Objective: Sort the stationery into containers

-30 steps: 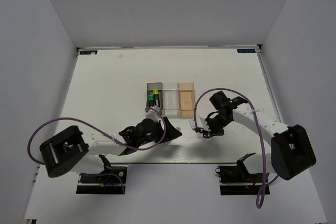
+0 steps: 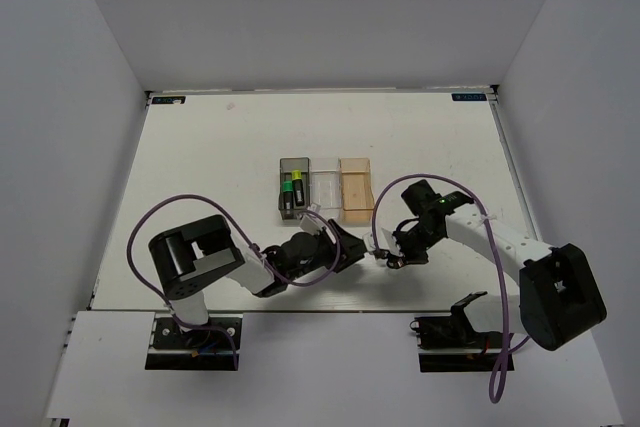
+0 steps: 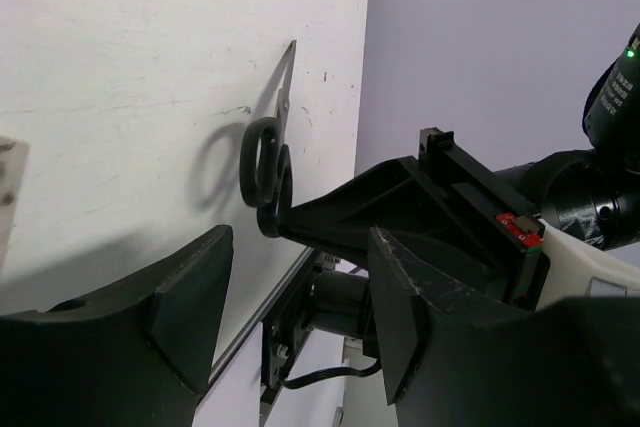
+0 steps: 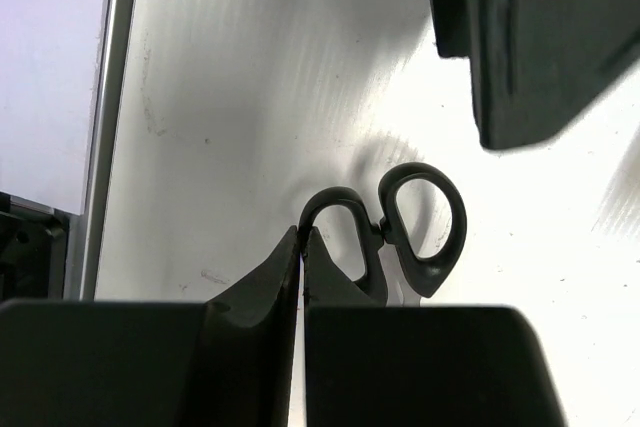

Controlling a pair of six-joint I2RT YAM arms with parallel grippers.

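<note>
Black-handled scissors (image 3: 258, 162) (image 4: 425, 277) are held above the white table by my right gripper. My left gripper (image 2: 350, 252) is part open, nothing between its fingers, pointed at the scissors' handles in the left wrist view. My right gripper is shut, its tips at the near handle loop, with the loop pinched between them. Behind the arms stand three containers: a dark one (image 2: 294, 166) holding green- and yellow-capped dark items, a clear one (image 2: 325, 179) and a tan one (image 2: 355, 187).
The table's front edge (image 4: 100, 197) runs close to the scissors. The back and far sides of the table (image 2: 220, 137) beyond the containers are clear. The two arms are close together at the front centre.
My left arm has moved right toward the right gripper and the scissors. My right arm has shifted slightly toward the front right.
</note>
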